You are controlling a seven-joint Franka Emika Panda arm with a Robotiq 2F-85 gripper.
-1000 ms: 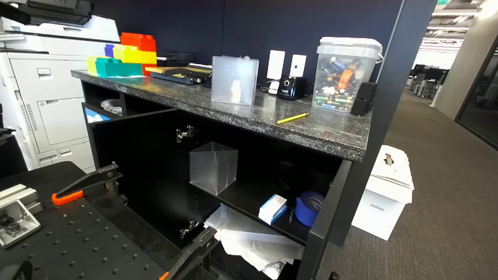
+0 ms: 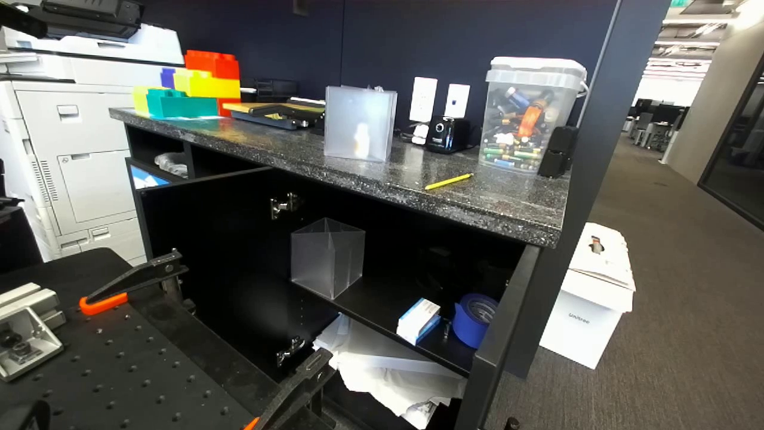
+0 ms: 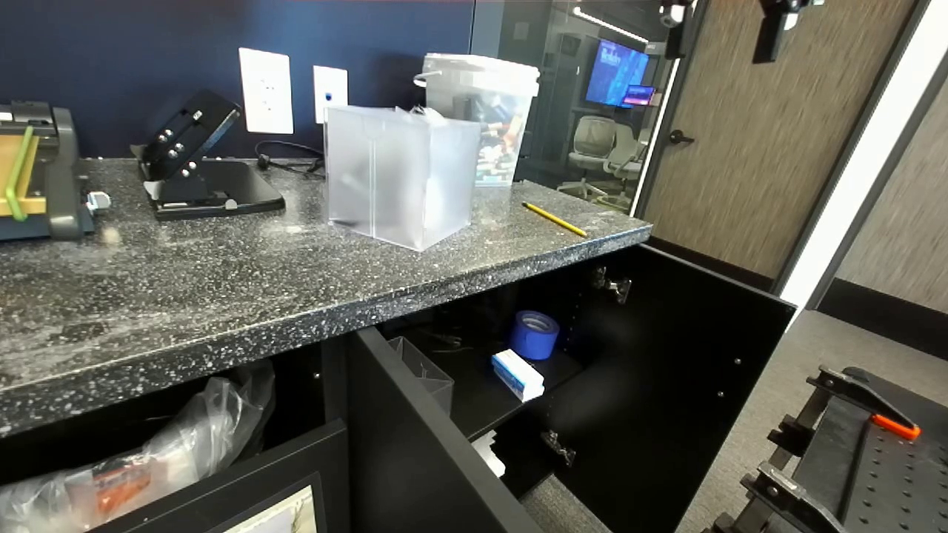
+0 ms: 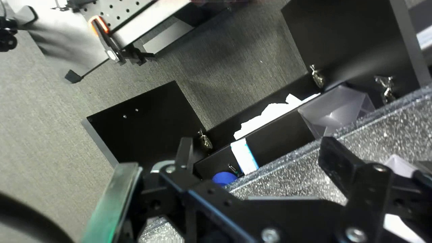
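Observation:
My gripper is open in the wrist view, its two black fingers wide apart with nothing between them. High at the top right of exterior view 2, the gripper hangs well clear of the counter. A frosted box stands upright on the speckled counter, and a yellow pencil lies to its right. Below, the cabinet has both doors swung out. On its shelf are a clear, empty-looking container, a small white-and-blue box and a blue tape roll.
A lidded tub of batteries stands at the counter's right end, near a black pencil sharpener. Colored blocks sit far left. The open cabinet doors jut into the floor space. Clamps edge the perforated table.

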